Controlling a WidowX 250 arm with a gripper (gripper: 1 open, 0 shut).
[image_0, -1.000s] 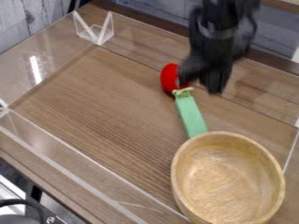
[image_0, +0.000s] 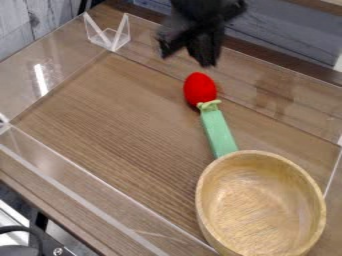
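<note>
A red rounded object (image_0: 202, 86) with a green strip (image_0: 218, 131) attached below it lies on the wooden table. Above it, at the top of the view, the dark gripper (image_0: 211, 42) is blurred, raised apart from the red object; its fingertips are too blurred to tell their state. A pale wooden bowl (image_0: 259, 205) sits at the lower right.
A clear plastic corner piece stands at the back left. The table's left and middle (image_0: 107, 130) are bare. A black cable or part shows at the lower left corner.
The gripper has moved up and to the left, away from the red object, and now blurs. The red object and green strip look unmoved.
</note>
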